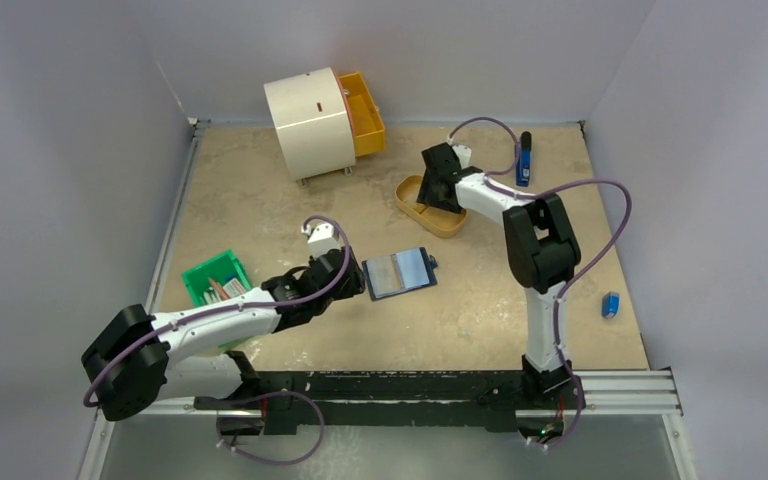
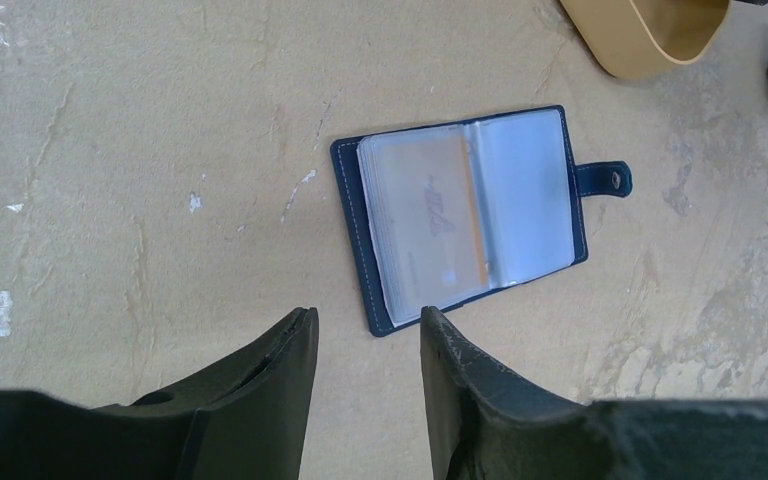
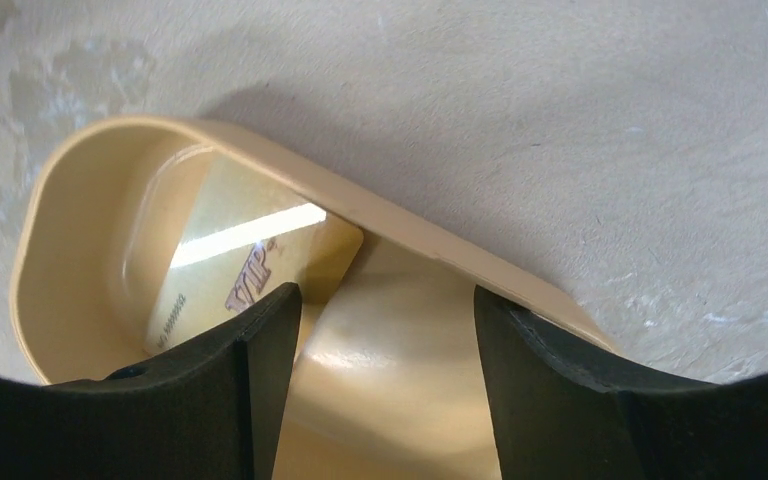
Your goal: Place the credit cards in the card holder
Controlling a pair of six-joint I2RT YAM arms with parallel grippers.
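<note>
An open dark blue card holder (image 2: 425, 225) with clear sleeves lies flat on the table; its strap (image 2: 605, 179) points right in the left wrist view. My left gripper hangs just off the holder's near-left side, its fingers apart and empty. A pale gold card (image 3: 250, 250) leans inside the tan oval tray (image 3: 390, 225), against the wall at its left end in the right wrist view. Over that tray my right gripper is open, its left finger (image 3: 272, 330) overlapping the card's lower corner in view. Whether they touch I cannot tell.
A green basket (image 1: 198, 275) with small items sits on the left. At the back stands a white drum-shaped box (image 1: 310, 125) with an orange drawer (image 1: 366, 115). A blue tool (image 1: 524, 160) and a small blue object (image 1: 610, 305) lie on the right.
</note>
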